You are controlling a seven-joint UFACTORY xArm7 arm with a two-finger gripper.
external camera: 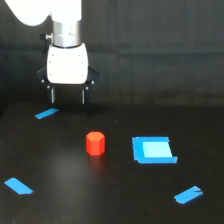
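A small red block (95,143), six-sided in outline, stands on the black table near its middle. To its right is a square of blue tape (138,148) around a pale patch (157,149). My white gripper (69,99) hangs above the back of the table, up and to the left of the red block and well apart from it. Its two dark fingers are spread wide, and nothing shows between them.
Short strips of blue tape lie flat at the back left (46,113), front left (18,186) and front right (188,195). A dark curtain (150,60) closes off the back. Otherwise the tabletop looks bare.
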